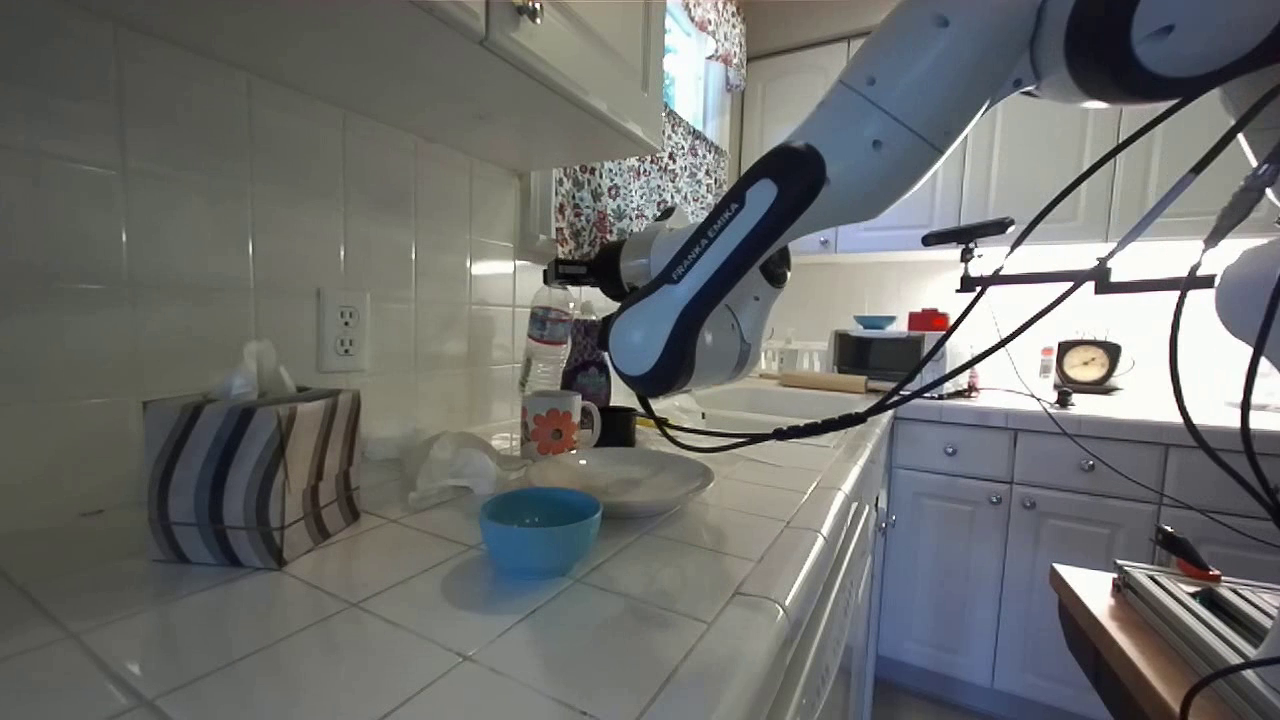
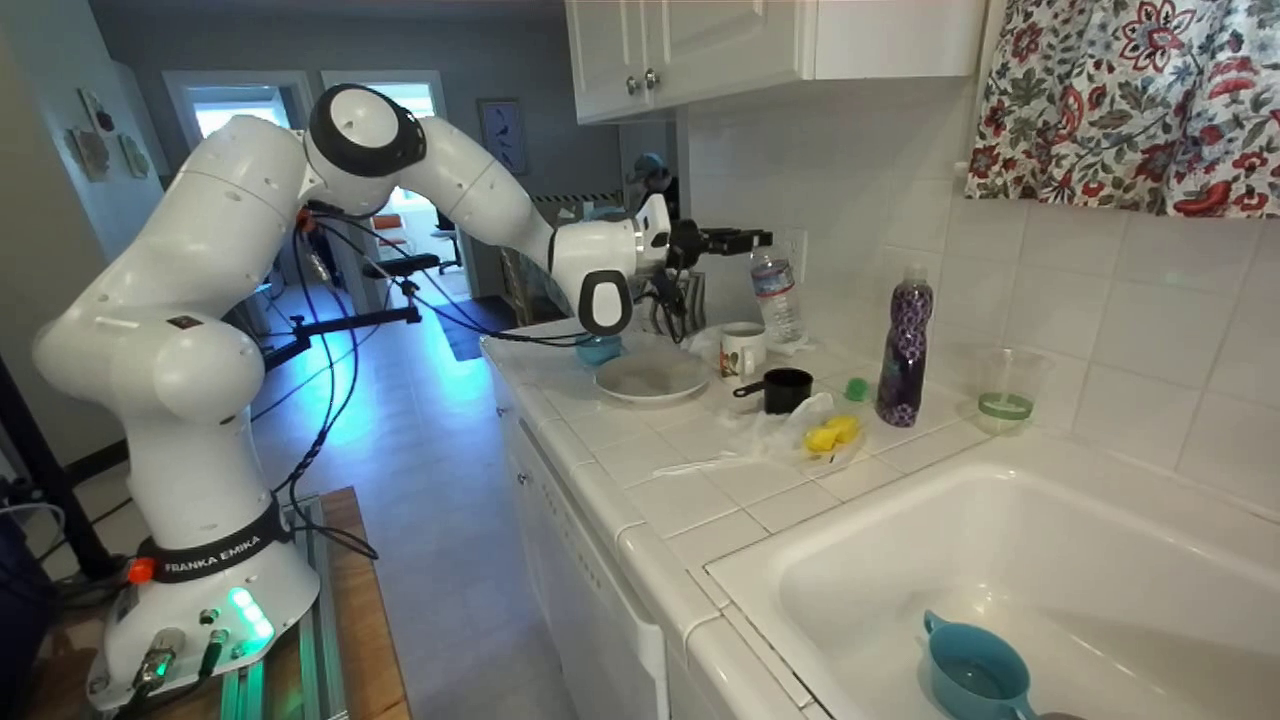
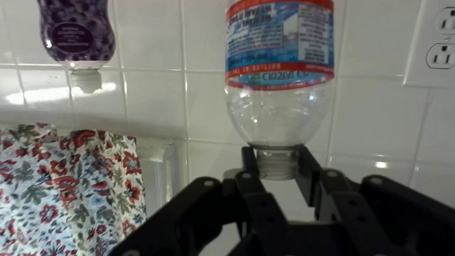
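A clear plastic water bottle [image 3: 279, 47] with a red and blue label appears upside down in the wrist view. My gripper is shut on its neck, one finger on either side. Exterior view 2 has the bottle [image 2: 776, 294] leaning slightly, its top at the fingertips of my gripper [image 2: 758, 240]. From exterior view 1, the bottle [image 1: 549, 334] hangs from the gripper [image 1: 566, 274] behind the flower mug [image 1: 553, 425]. Whether its base clears the counter cannot be made out.
Near the bottle stand a purple soap bottle [image 2: 906, 348], a black cup [image 2: 787, 390] and a plate [image 2: 651, 376]. A blue bowl [image 1: 540, 532] and striped tissue box [image 1: 252, 474] sit farther along. The sink [image 2: 864, 588] holds a blue cup [image 2: 978, 670]. Cabinets [image 1: 576, 72] hang overhead.
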